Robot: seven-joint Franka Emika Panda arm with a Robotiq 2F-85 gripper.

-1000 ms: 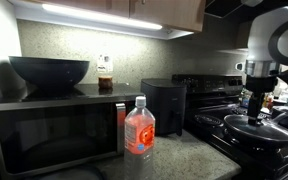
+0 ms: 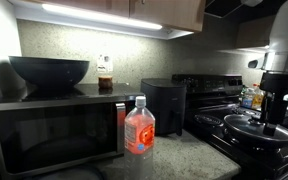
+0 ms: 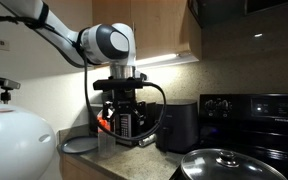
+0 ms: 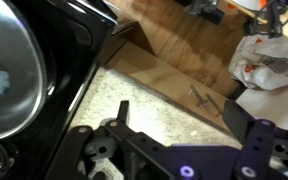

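In the wrist view my gripper stands open, its two dark fingers wide apart. Between them only the speckled counter (image 4: 144, 108) and a wooden cabinet edge show below. Exterior view 1 has the gripper's dark body at the right edge, in front of the stove; its fingertips are not clear there. A glass-lidded pan (image 2: 257, 129) sits on the black stove, and its lid (image 4: 9, 72) fills the left of the wrist view, apart from the fingers.
A clear bottle with an orange label (image 2: 139, 132) stands before the microwave (image 2: 54, 135). On top are a black bowl (image 2: 49, 70) and a jar (image 2: 105, 75). A black appliance (image 2: 163, 105) stands beside the stove. Counter right of the bottle is clear.
In exterior view 1 the arm and gripper have shifted to the right, toward the frame's edge. The pan, bottle and other objects have stayed in place.
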